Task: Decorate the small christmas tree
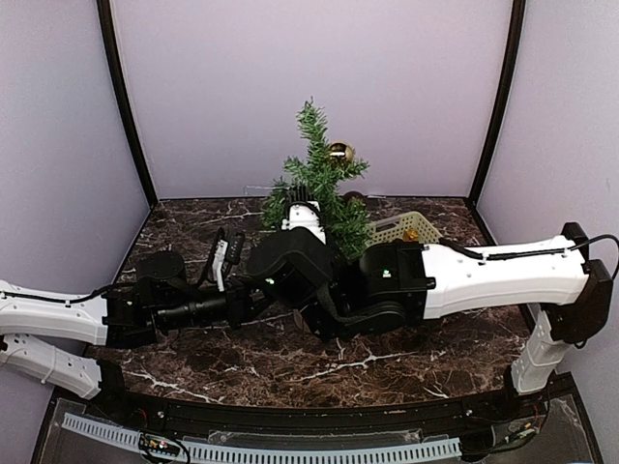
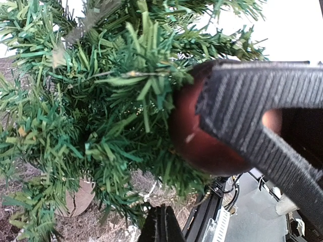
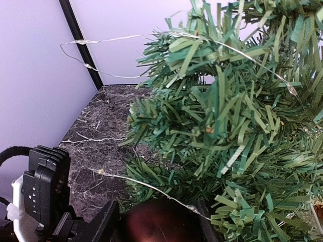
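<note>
The small green tree (image 1: 319,145) stands at the back middle, a gold bauble (image 1: 340,152) on it and a thin wire of lights through its branches (image 3: 146,184). A dark red bauble (image 2: 197,141) is held among lower branches by my right gripper, whose arm crosses in front of the tree in the top view; the left wrist view shows its ribbed finger (image 2: 237,96) over the bauble. My left gripper is shut, low at the tree's front left, with nothing showing between its fingers.
A pale perforated basket (image 1: 406,220) with orange contents sits at the back right, partly behind my right arm. The marble table (image 1: 368,372) is clear along the front. Walls (image 1: 68,174) enclose the sides and back.
</note>
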